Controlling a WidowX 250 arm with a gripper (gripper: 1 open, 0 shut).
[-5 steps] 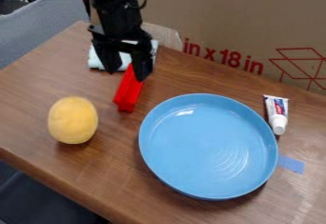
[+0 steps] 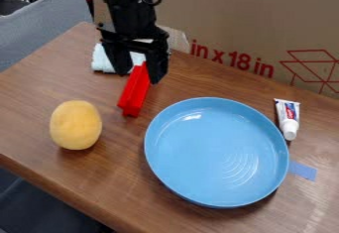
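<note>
My black gripper (image 2: 137, 66) hangs open over the upper end of a red bar (image 2: 133, 95), which lies on the wooden table (image 2: 93, 177). A white rolled cloth (image 2: 103, 60) lies behind the gripper, partly hidden by it. A yellow rounded object (image 2: 75, 125) sits at the left front, and a large blue plate (image 2: 216, 153) at the right front.
A toothpaste tube (image 2: 288, 119) lies right of the plate, near a strip of blue tape (image 2: 302, 171). A cardboard box (image 2: 252, 34) stands along the back. The table's left part is fairly clear.
My gripper shifted a little over the red bar. The objects on the table look unmoved.
</note>
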